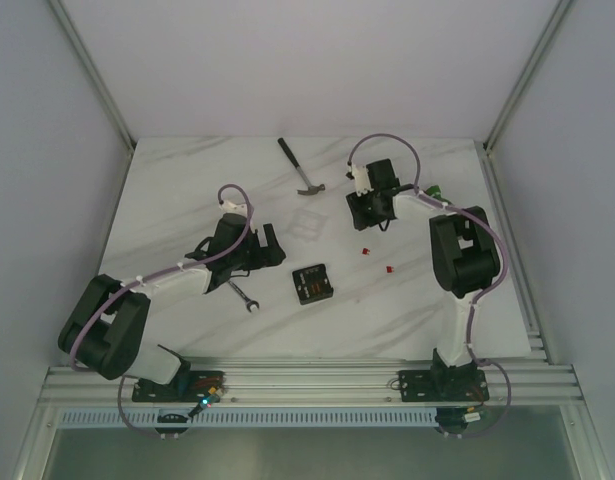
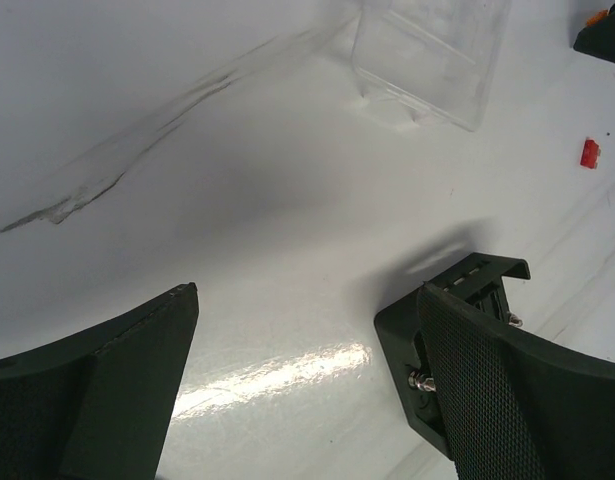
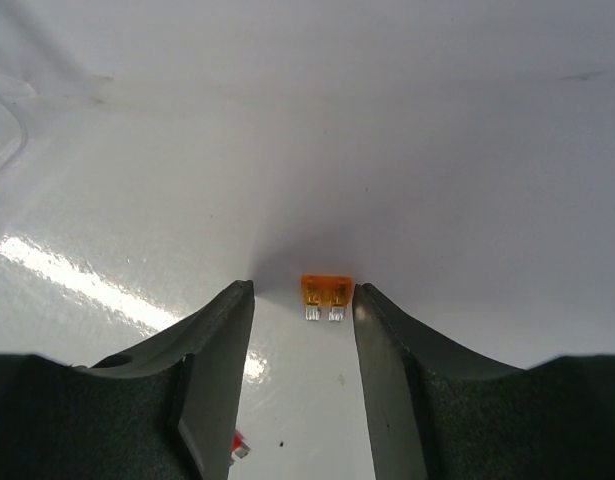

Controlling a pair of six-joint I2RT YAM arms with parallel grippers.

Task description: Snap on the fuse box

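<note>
My right gripper is part open, its fingertips low over the table around a small orange blade fuse (image 3: 326, 290), prongs showing. The black fuse box (image 1: 312, 283) lies front centre in the top view; in the left wrist view it (image 2: 397, 335) is partly behind a finger. My left gripper stands open above the table, left of the box, nothing between its fingers. Red fuses (image 1: 366, 251) (image 2: 590, 153) lie right of the box.
A clear plastic cover (image 1: 307, 225) lies between the arms. A hammer (image 1: 302, 170) is at the back, a wrench (image 1: 245, 298) at front left, a green object (image 1: 435, 192) at back right.
</note>
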